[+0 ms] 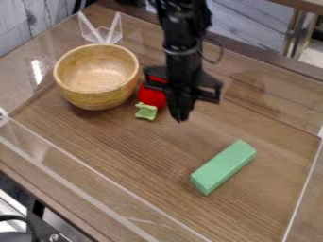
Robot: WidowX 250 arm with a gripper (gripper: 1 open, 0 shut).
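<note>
The black gripper (pixel 182 98) hangs over the middle of the wooden table (pixel 151 170), shut, with nothing seen between its fingers. Just left of it, partly hidden behind it, is a red object (pixel 150 93). A small light green piece (pixel 146 112) lies below the red object. A yellow-tan bowl (pixel 96 77) stands at the left, and a green rectangular block (pixel 224 166) lies at the lower right.
A clear plastic object (pixel 104 28) is at the back left. The front left and far right of the table are clear. Black cabling shows at the bottom left edge.
</note>
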